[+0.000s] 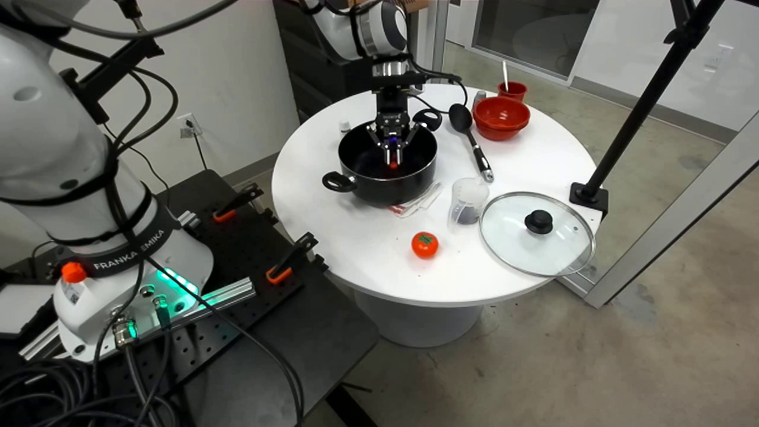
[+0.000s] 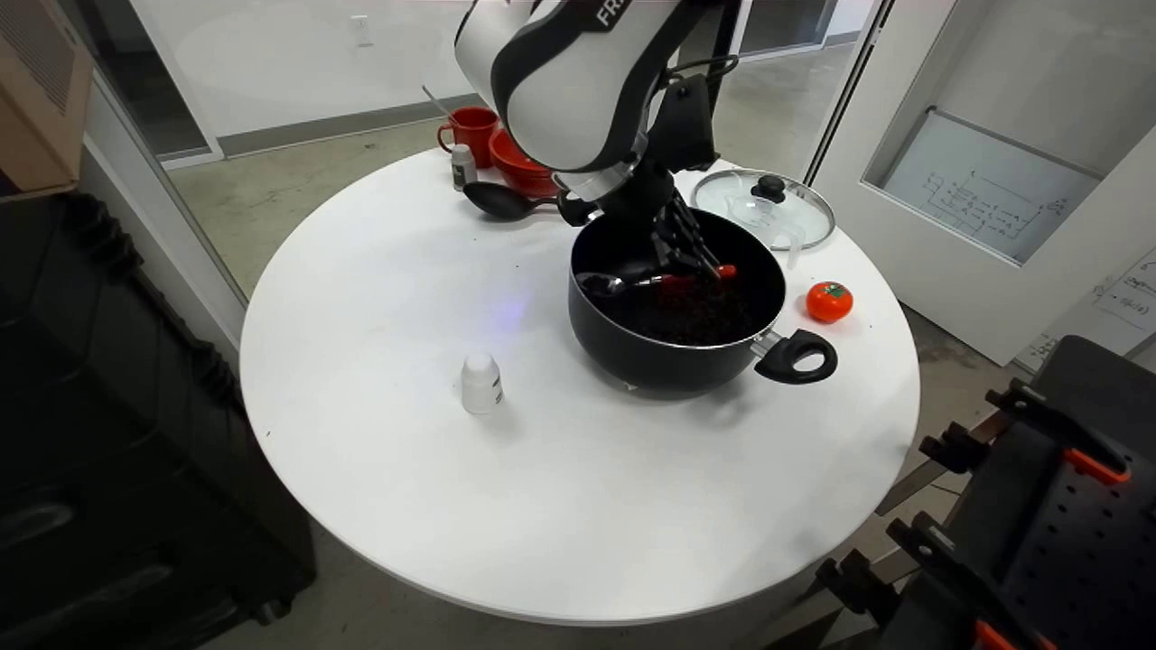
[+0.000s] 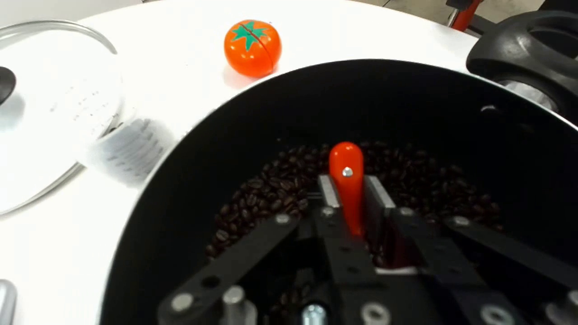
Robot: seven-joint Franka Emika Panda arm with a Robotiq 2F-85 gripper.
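Inside the black pot point(image 2: 674, 363) on the round white table, my gripper is shut on the red handle point(image 3: 347, 162) of a utensil. The handle's rounded end pokes out past the fingertips in the wrist view. In exterior view 2 the utensil's metal spoon end point(image 2: 599, 283) rests near the pot's left wall, with the handle slanting across the inside. Dark coffee beans point(image 3: 276, 192) cover the pot's bottom, below the fingers. The lower part of the utensil is hidden by the gripper in the wrist view.
A toy tomato point(image 1: 424, 245), a clear cup point(image 1: 468, 200) and a glass lid point(image 1: 538, 235) lie in front and to the right of the pot. Behind are a black ladle point(image 1: 471, 142) and red bowls point(image 1: 501, 117). A white shaker point(image 2: 480, 384) stands on open table.
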